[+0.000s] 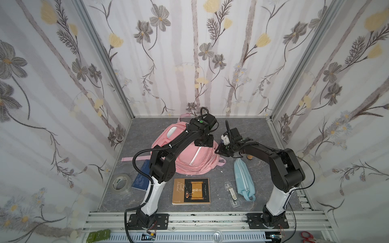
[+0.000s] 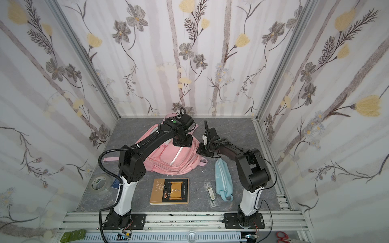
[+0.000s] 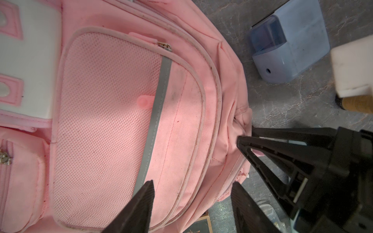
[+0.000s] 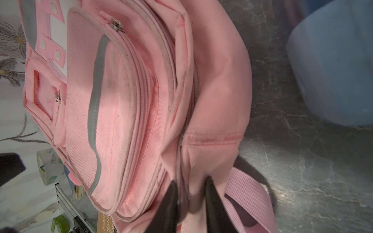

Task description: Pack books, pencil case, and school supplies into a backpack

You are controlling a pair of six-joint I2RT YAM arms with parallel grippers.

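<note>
A pink backpack (image 1: 182, 158) lies on the table. My left gripper hangs over it, fingers apart and empty, above the front mesh pocket (image 3: 105, 128). My right gripper is at the backpack's right side, its fingertips close on either side of a fabric fold by a zipper; whether it grips cannot be told. Below the backpack lie a book (image 1: 190, 190) and, partly behind the left arm, a blue book (image 1: 139, 178). A light blue pencil case (image 1: 243, 178) lies to the right.
A tape roll (image 1: 120, 183) sits at the left and a packaged item (image 1: 231, 194) beside the pencil case. A blue container (image 3: 291, 42) stands right of the backpack. The back corners of the table are clear.
</note>
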